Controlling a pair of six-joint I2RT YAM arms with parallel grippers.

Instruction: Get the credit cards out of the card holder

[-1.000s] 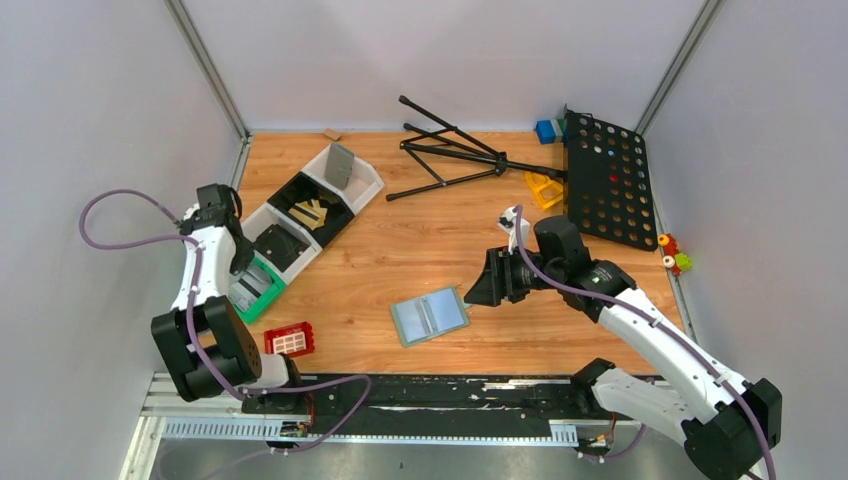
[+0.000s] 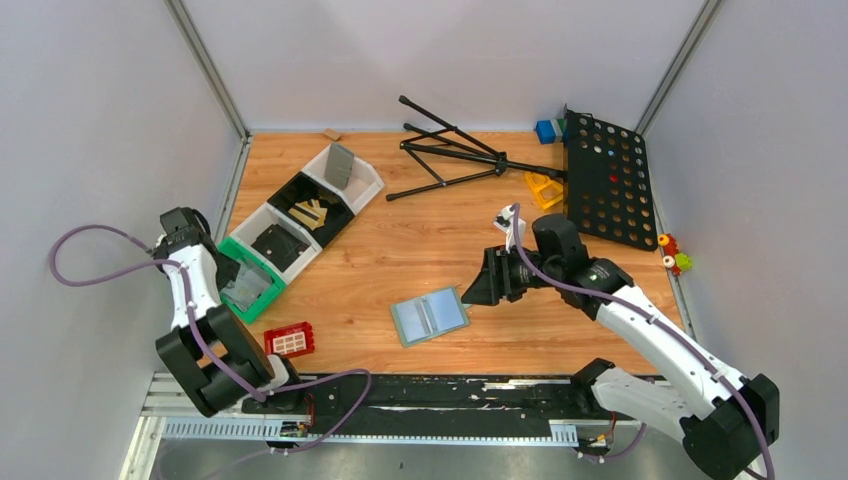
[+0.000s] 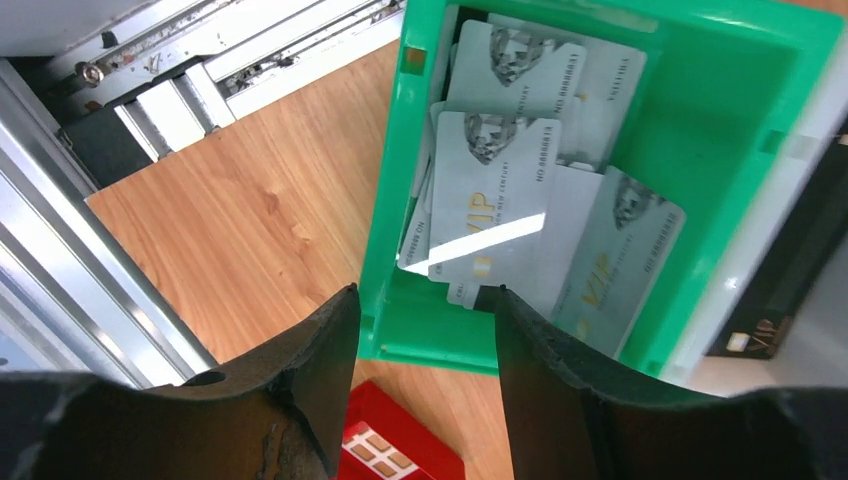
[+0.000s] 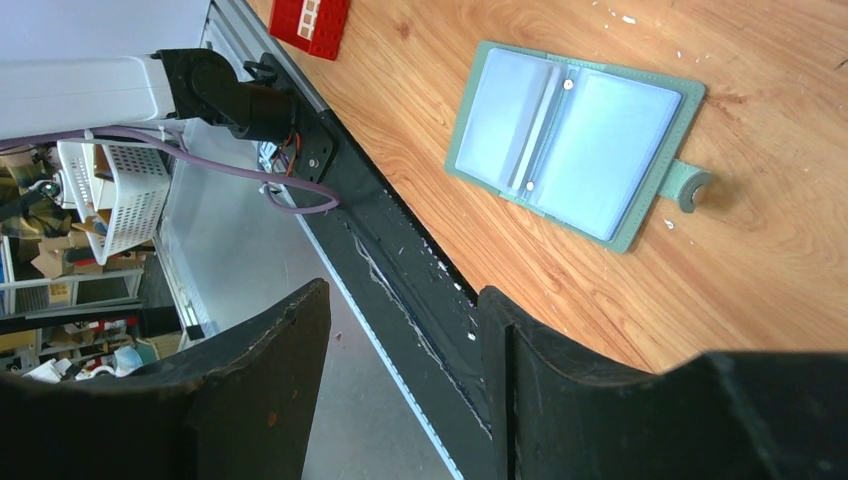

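Note:
The card holder (image 2: 430,317), pale green-grey with clear sleeves, lies spread flat on the table; its strap (image 4: 686,184) sticks out at one side. Several silver VIP cards (image 3: 495,195) rest loose in the green bin (image 3: 385,180), overlapping one another. Over that bin hovers my left gripper, fingers parted and nothing between its fingers. To the right of the holder and apart from it, my right gripper (image 2: 487,292) is also open and empty. In the right wrist view its fingertips (image 4: 310,305) show clear of the holder.
A white bin (image 2: 280,245) adjoins the green one, with a black bin (image 2: 315,205) beyond it. Near the front edge sits a red box (image 2: 289,339). A folded black stand (image 2: 470,150) and a perforated black panel (image 2: 608,180) occupy the back right. Mid-table is bare.
My left arm has swung left and toward the front over the green bin, where the cards look rearranged since a second ago. The right arm has shifted only slightly; the holder lies unmoved.

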